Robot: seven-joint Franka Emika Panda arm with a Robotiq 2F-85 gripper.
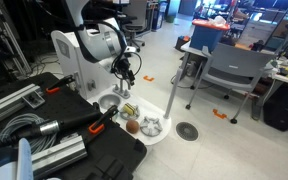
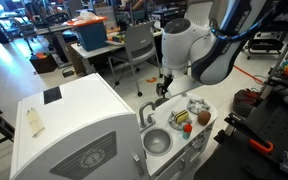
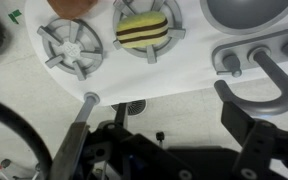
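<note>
My gripper stands open above the white toy kitchen top, near its edge with the faucet, and nothing shows between its fingers. A yellow-and-brown striped item (image 3: 143, 30) rests on one grey burner. Close to it is a second burner (image 3: 72, 46), bare in the wrist view. A rounded reddish-brown item (image 3: 72, 7) is cut off by the top edge of that view. In exterior view 2, a small red item (image 2: 187, 128) lies beside the striped one. The grey sink (image 2: 157, 142) and its curved faucet (image 3: 265, 99) are to one side.
A large white box-shaped panel (image 2: 79, 137) stands beside the toy kitchen. The black table (image 1: 112, 157) with tools and a cable adjoins it. A grey chair (image 1: 229, 72) stands on the open floor, which has a round drain (image 1: 187, 131).
</note>
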